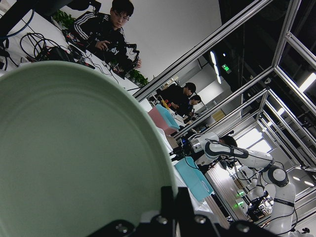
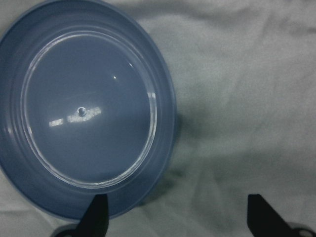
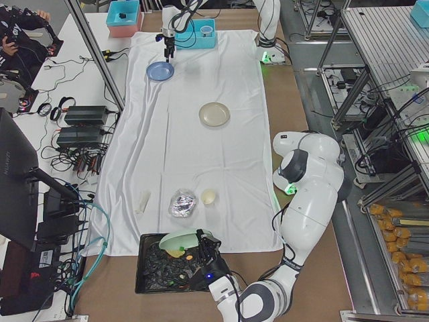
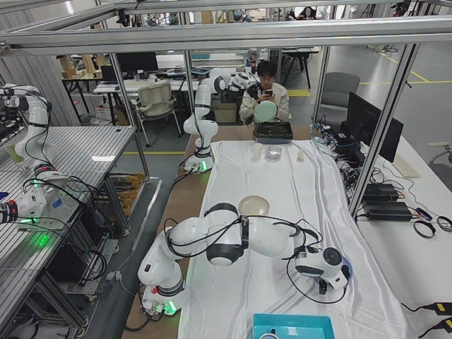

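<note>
My left gripper is shut on a pale green plate point(image 1: 74, 148), held tilted over the black lined bin point(image 3: 151, 268) in the camera left view; part of a yellow piece shows in the bin beneath it. My right gripper is open above the cloth at the edge of a blue plate point(image 2: 89, 108), with nothing seen between its fingers. A beige plate point(image 3: 214, 114) lies mid-table.
A foil-like bowl point(image 3: 182, 202), a small cream round item point(image 3: 208, 196) and a white strip point(image 3: 143, 201) lie near the bin. A blue tub point(image 4: 293, 325) stands at the far end. Much of the white cloth is clear.
</note>
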